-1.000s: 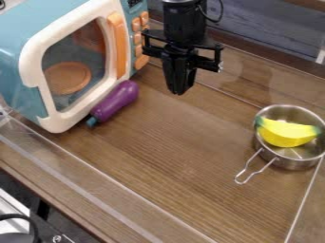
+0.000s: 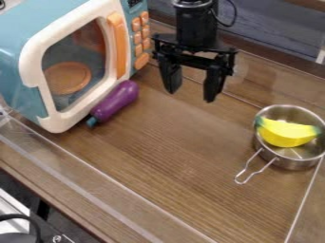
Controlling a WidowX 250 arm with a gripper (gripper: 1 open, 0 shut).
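Note:
My black gripper (image 2: 192, 82) hangs open over the back middle of the wooden counter, with nothing between its fingers. To its lower left a purple eggplant (image 2: 114, 101) lies beside a blue toy microwave (image 2: 33, 34), whose window shows an orange disc inside. On the right, a yellow banana-like toy (image 2: 287, 132) sits in a steel pot (image 2: 296, 159) with a wire handle.
The middle and front of the counter (image 2: 159, 176) are clear. A grey wall runs along the back. A dark cable and white object are at the bottom left corner, off the counter.
My gripper has moved slightly right, and its fingers stand further apart than a second ago. The objects on the counter look unmoved.

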